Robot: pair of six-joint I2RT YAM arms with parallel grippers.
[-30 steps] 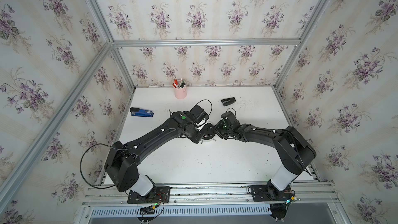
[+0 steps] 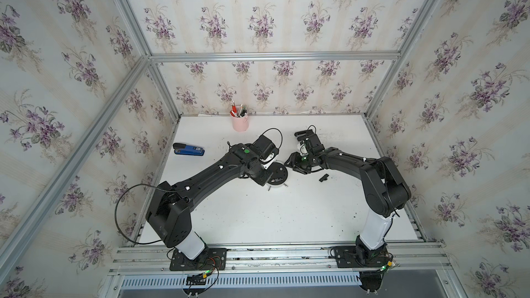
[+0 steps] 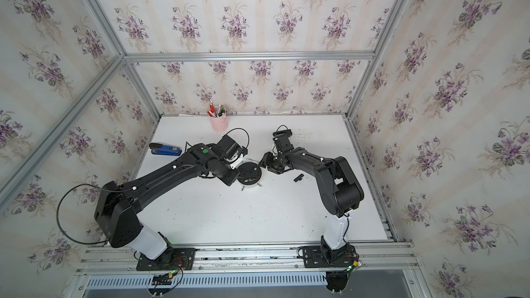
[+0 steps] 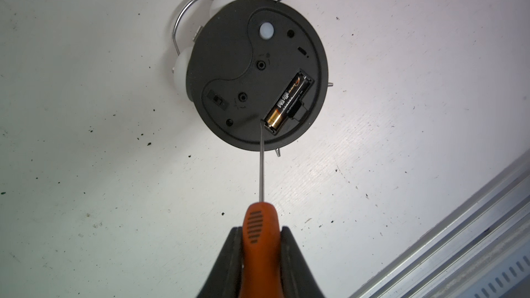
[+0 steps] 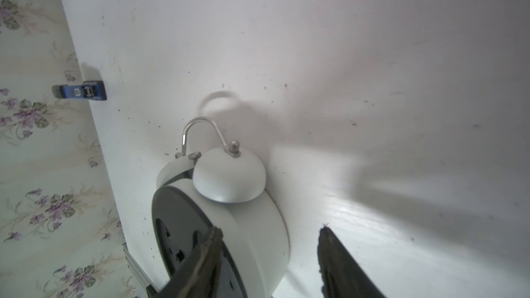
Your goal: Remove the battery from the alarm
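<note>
The alarm clock (image 4: 226,55) lies face down, its black back upward with the battery slot uncovered. Inside that slot sits the battery (image 4: 283,103). My left gripper is shut on the orange handle of a screwdriver (image 4: 261,253), whose thin shaft reaches to the lower end of the slot beside the battery. In the right wrist view, the clock's white side and bell (image 5: 229,173) stand close by my right gripper; its fingers are apart with nothing between them, the left one overlapping the clock's edge. A small black piece (image 2: 324,177) lies right of the clock.
A blue stapler (image 2: 188,149) lies at the left, a pink pen cup (image 2: 240,123) stands at the back, and a black stapler (image 3: 282,133) lies behind the right arm. The front of the table is clear.
My right gripper has moved back and slightly away from the clock. The small black piece, hidden before, now shows on the table. My left arm has shifted slightly.
</note>
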